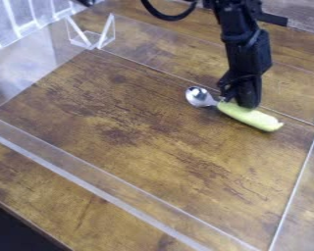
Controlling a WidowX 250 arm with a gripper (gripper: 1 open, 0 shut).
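A silver spoon (198,96) lies on the wooden table in the right half of the camera view, its bowl to the left. A pale green elongated object (257,119) lies at its right end, pointing down-right. My black gripper (235,101) is lowered over the spot where the two meet, at the upper-left end of the green object. Its fingertips are dark and partly hidden, so I cannot tell how far apart they are or whether anything is between them.
Clear plastic walls (121,231) bound the work area on several sides, with a small clear bracket (91,33) at the back left. The wooden table (107,127) is bare in the middle and at the left.
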